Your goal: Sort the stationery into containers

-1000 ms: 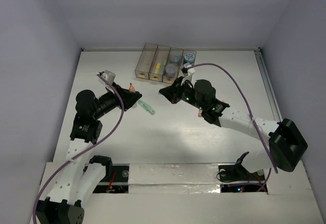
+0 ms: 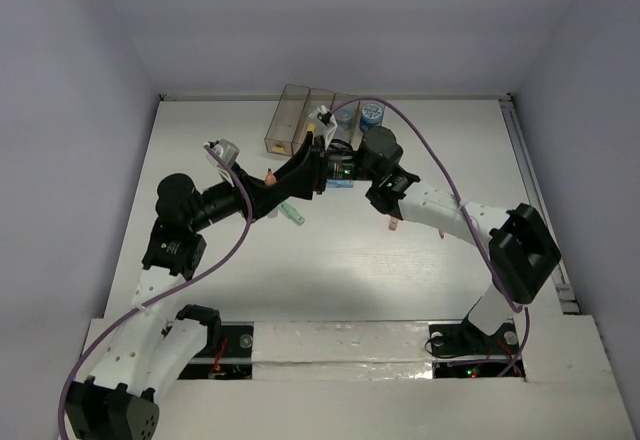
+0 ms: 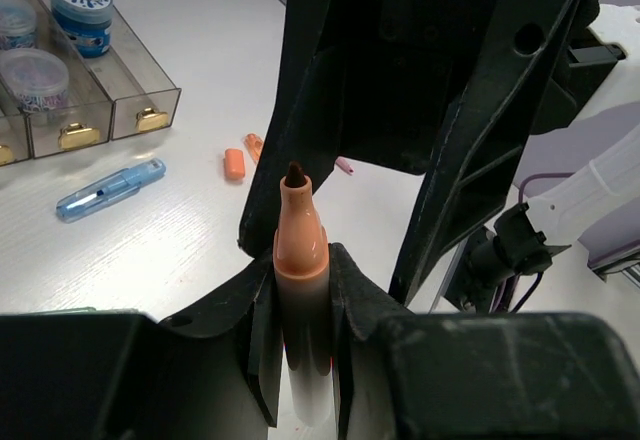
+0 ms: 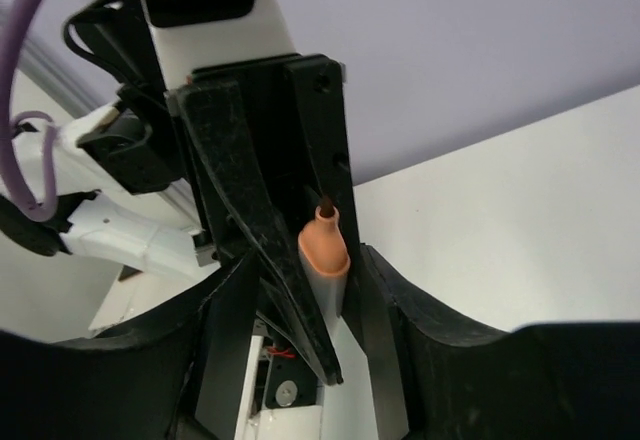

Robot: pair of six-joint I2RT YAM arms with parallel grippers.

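An orange marker with a brown tip (image 3: 303,260) stands upright in my left gripper, which is shut on it. My right gripper (image 2: 305,165) has come to the marker from the right; its fingers are apart on either side of or just behind the marker's upper part, contact unclear. In the right wrist view the marker (image 4: 325,260) shows between the dark fingers. On the table lie a blue item (image 3: 108,192), a short orange piece (image 3: 234,164) and a green one (image 2: 292,213). Clear compartment containers (image 2: 287,120) stand at the back, holding tubs (image 3: 80,20).
The front and sides of the white table (image 2: 180,260) are largely clear. Grey walls enclose it. The two arms meet over the middle, close together.
My right gripper has moved left up to my left gripper and the marker, having opened on the way. My left gripper has moved slightly right with the marker.
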